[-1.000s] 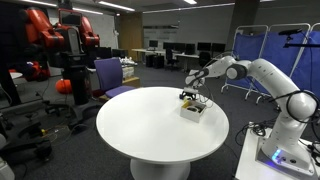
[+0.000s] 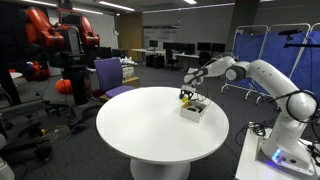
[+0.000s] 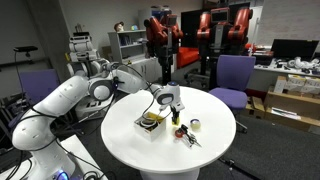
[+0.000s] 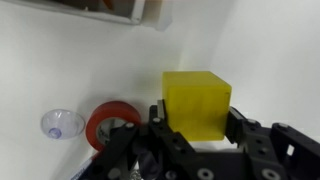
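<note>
In the wrist view a yellow-orange block (image 4: 196, 104) sits between the fingers of my gripper, which is shut on it. From the second exterior view, the gripper (image 3: 175, 117) points down beside the box, with a bit of the yellow block (image 3: 176, 121) showing at its tip. The first exterior view has the yellow block (image 2: 185, 101) just behind the box's left end. Whether the block touches the table cannot be told.
An open box (image 3: 152, 134) with items inside stands close to the gripper. A red ring (image 4: 113, 122) and a clear round item (image 4: 62, 124) lie nearby. A tape roll (image 3: 195, 125) is also on the white table (image 2: 135, 118), whose left part is clear.
Over the last second the arm has shifted only slightly near the box. Nothing else on the table has visibly moved.
</note>
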